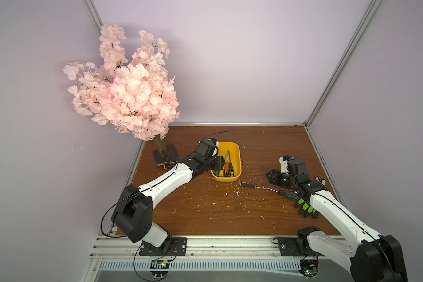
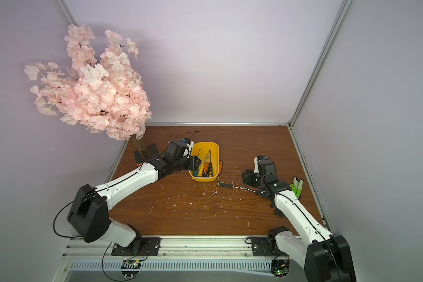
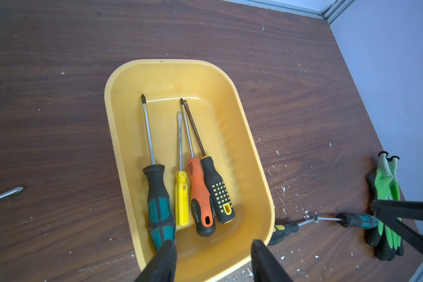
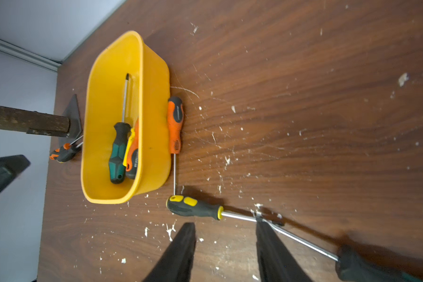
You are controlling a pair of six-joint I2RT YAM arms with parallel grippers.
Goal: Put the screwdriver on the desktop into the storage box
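Note:
The yellow storage box [image 3: 127, 141] holds several screwdrivers. My left gripper hangs over its near end, open, fingers apart with nothing between. Loose on the desk lie a screwdriver with an orange handle [image 4: 174, 123] along the box's right side, a black-yellow one [image 4: 197, 207] and a green-black one [image 4: 362, 263] in a line at lower right. My right gripper is above these two, open and empty. More tools [image 4: 63, 152] lie left of the box.
Green-black gloves [image 3: 387, 183] lie at the right edge. An artificial tree of pink blossom [image 1: 160, 145] stands back left. The back and front middle of the desk are mostly clear, apart from debris.

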